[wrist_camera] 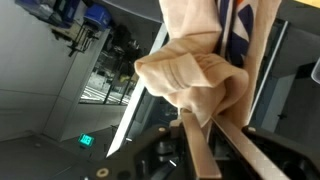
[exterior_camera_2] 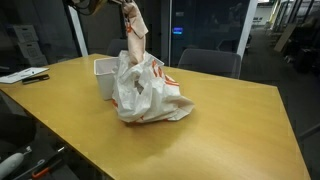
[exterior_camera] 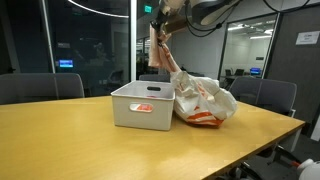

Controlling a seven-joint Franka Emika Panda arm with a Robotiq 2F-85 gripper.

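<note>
My gripper [exterior_camera: 160, 29] is shut on a pale pink cloth [exterior_camera: 157, 52], which hangs down from the fingers. In the wrist view the cloth [wrist_camera: 195, 75] bunches up right at the fingertips, with a dark blue patch on part of it. Below and to the right, a white plastic bag [exterior_camera: 205, 100] with red print stands crumpled on the table. Left of the bag is a white bin [exterior_camera: 143, 113]; its inside is mostly hidden. In exterior view 2 the cloth [exterior_camera_2: 135, 35] hangs above the bag [exterior_camera_2: 150, 95], and its lower end seems to meet the bag's top.
The wooden table [exterior_camera: 60, 130] is mostly clear across its left and front parts. Chairs [exterior_camera: 27, 88] line the far side. In exterior view 2, small dark items [exterior_camera_2: 25, 75] lie at the table's left end.
</note>
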